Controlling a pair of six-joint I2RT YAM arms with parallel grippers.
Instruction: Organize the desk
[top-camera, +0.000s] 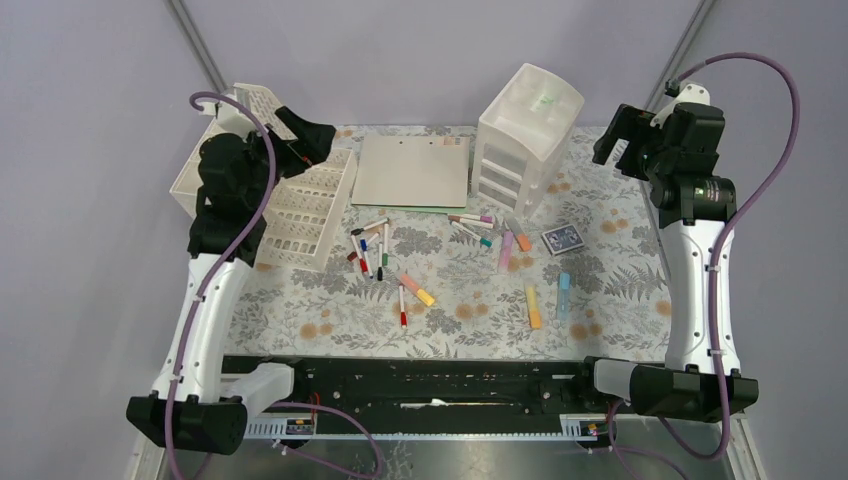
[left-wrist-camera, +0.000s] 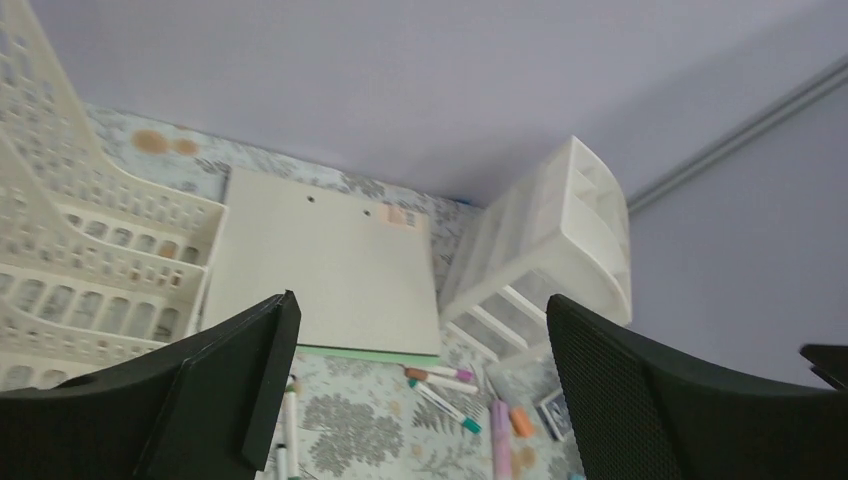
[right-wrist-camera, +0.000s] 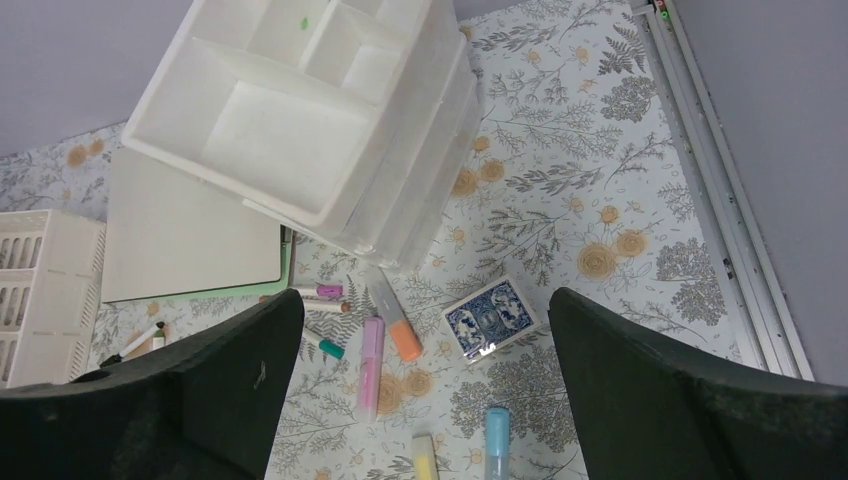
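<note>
Markers lie scattered mid-desk, with pink, yellow and blue pastel sticks to the right and a card box. A white drawer unit stands at the back right, beside a flat board. A white slotted basket is at the left. My left gripper is raised over the basket, open and empty. My right gripper is raised at the right edge, open and empty, looking down on the drawer unit and card box.
The patterned desk top is otherwise clear along its right side and front. Walls and metal rails border the back and sides.
</note>
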